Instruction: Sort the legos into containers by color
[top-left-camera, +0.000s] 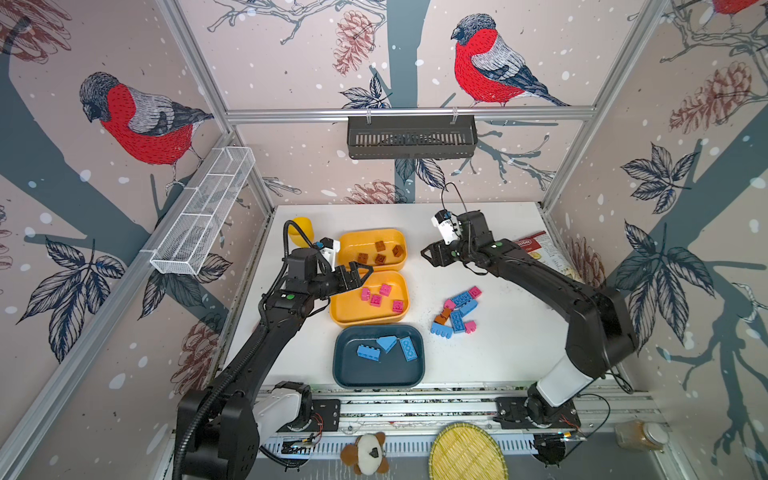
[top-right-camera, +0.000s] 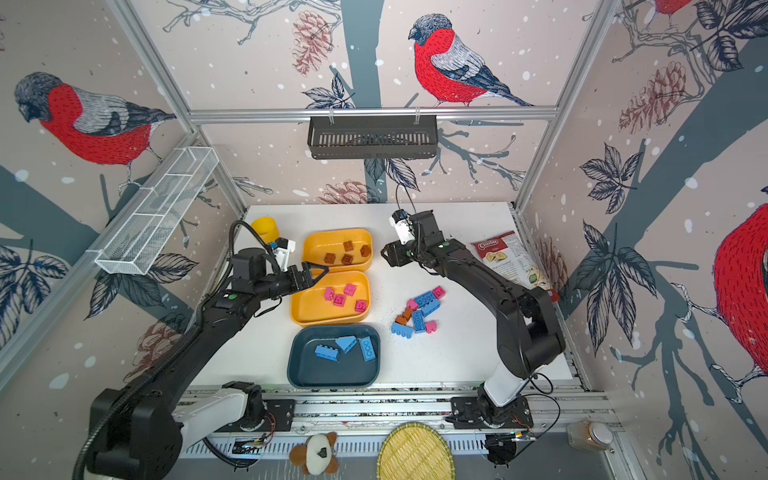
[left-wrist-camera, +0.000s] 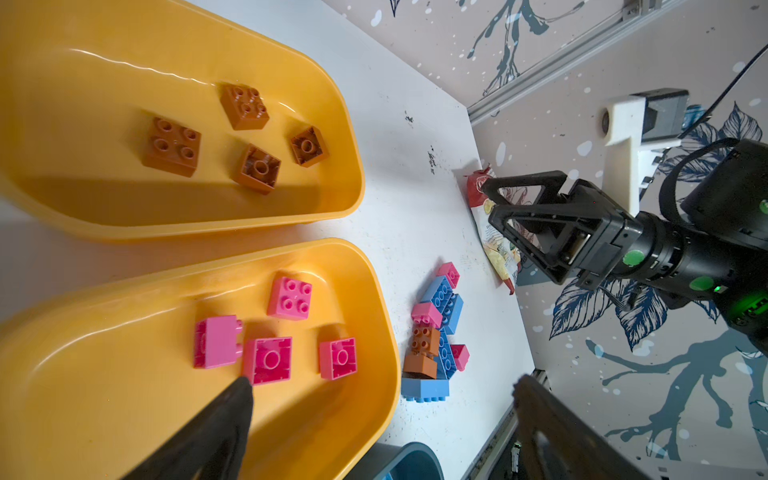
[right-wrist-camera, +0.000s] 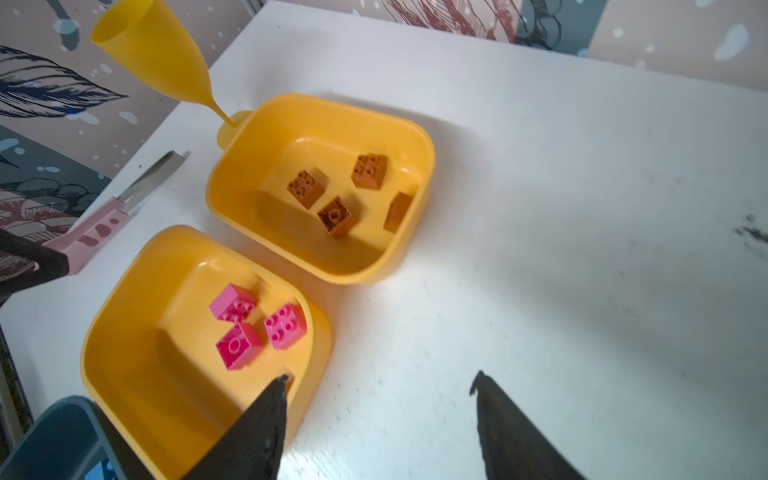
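Observation:
Four-sided orange bins stand mid-left: the back bin (top-left-camera: 371, 233) holds several brown bricks (left-wrist-camera: 172, 146), the middle bin (top-left-camera: 344, 317) several pink bricks (left-wrist-camera: 289, 298). In front, a dark bin (top-left-camera: 341, 373) has blue bricks (top-left-camera: 368, 353) in it. A loose pile of blue bricks (left-wrist-camera: 425, 389), pink bricks (left-wrist-camera: 426, 314) and brown bricks (left-wrist-camera: 421, 365) lies on the table right of the bins. My left gripper (top-left-camera: 365, 273) hovers over the bins' left part, open and empty. Above the bare table right of the back bin, my right gripper has its fingers apart, nothing between them.
A yellow cup (right-wrist-camera: 157, 56) stands left of the back bin. A red-and-white snack bag (top-right-camera: 516, 260) lies at the table's right edge. A pink-handled utensil (right-wrist-camera: 96, 233) lies left of the bins. The table around the pile is clear.

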